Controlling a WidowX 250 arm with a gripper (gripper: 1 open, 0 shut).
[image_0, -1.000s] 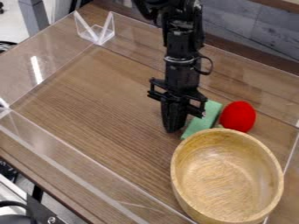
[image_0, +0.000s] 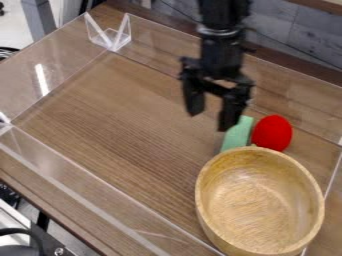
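My gripper (image_0: 214, 92) is raised over the upper middle of the wooden table, its dark body blurred, with two parts spread apart and open. Below and right of it, a mint green object (image_0: 235, 136) lies beside a red round object (image_0: 273, 132). A large tan bowl (image_0: 258, 215) fills the lower right, just below the green object. Nothing shows held by the gripper.
A clear plastic holder (image_0: 110, 32) stands at the top left. The left and middle of the table (image_0: 114, 130) are bare. Dark cables lie beyond the table's left edge.
The gripper has risen up and away from the green object, which was partly behind it and now shows more clearly beside the red object.
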